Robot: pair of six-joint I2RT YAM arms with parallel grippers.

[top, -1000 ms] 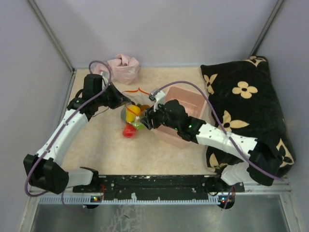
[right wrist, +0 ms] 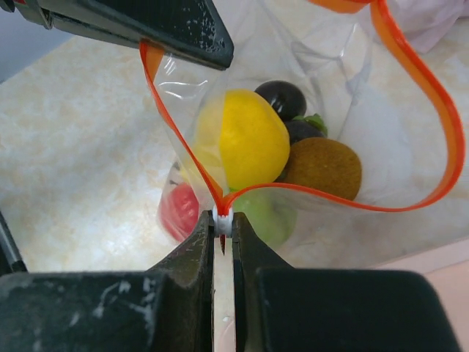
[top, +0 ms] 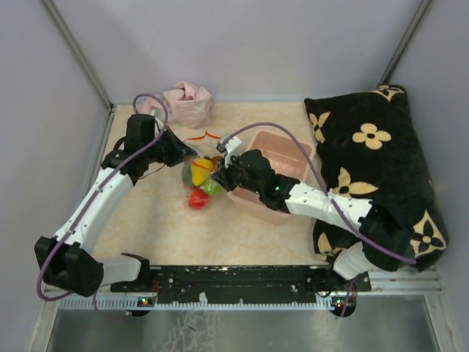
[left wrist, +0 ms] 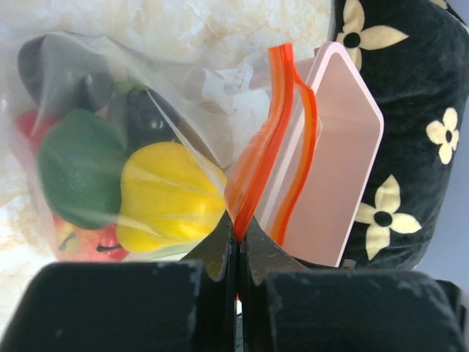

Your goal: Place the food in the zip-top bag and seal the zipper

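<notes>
The clear zip bag (left wrist: 80, 66) with an orange zipper holds a yellow pepper (left wrist: 165, 194), green (left wrist: 80, 169) and red items, dark eggplant-like pieces and a brown round item (right wrist: 322, 165). My left gripper (top: 192, 154) is shut on the orange zipper edge, seen at the bottom of the left wrist view (left wrist: 238, 246). My right gripper is shut on the bag's zipper strip at its near edge, where a white piece shows between the fingers. The bag's mouth gapes open in the right wrist view.
A pink bin (top: 282, 154) sits right of the bag, with a black flowered cushion (top: 366, 169) beyond. A pink cloth (top: 187, 103) lies at the back. The front-left table is bare.
My right gripper has moved a little left toward the bag over the last second. The left arm is nearly unchanged.
</notes>
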